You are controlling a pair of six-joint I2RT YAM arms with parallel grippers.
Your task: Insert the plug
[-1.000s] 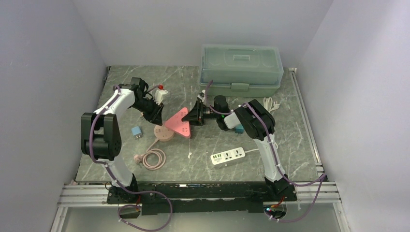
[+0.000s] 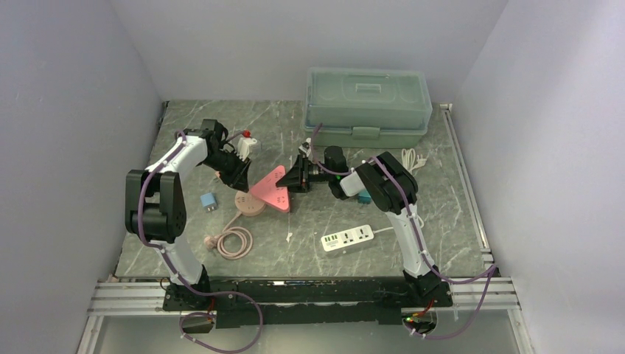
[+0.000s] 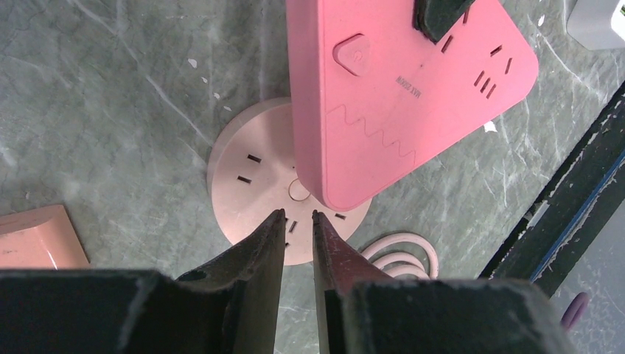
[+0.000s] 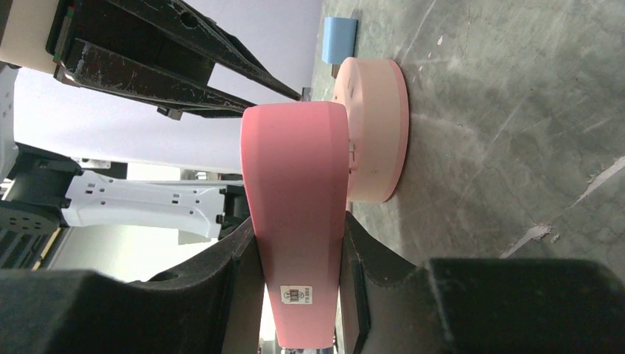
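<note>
The pink triangular power strip (image 2: 273,189) is held tilted just above the table, with my right gripper shut on it. In the left wrist view, its lower corner overlaps the pale pink round socket block (image 3: 247,199), which lies flat on the table with slots facing up. My left gripper hangs over that block, its fingertips a narrow gap apart and nothing between them. A small blue plug (image 2: 208,201) rests on the table to the left of the round block. Part of the round block is hidden behind the pink strip.
A coiled pink cord (image 2: 234,242) lies in front of the round block. A white power strip (image 2: 346,238) sits at the front right, a lidded teal box (image 2: 368,107) at the back. One peach-coloured piece (image 3: 43,240) lies left of the round block.
The left arm has shifted very slightly to the right. The pink strip in my right gripper has moved barely, a touch to the left and forward.
</note>
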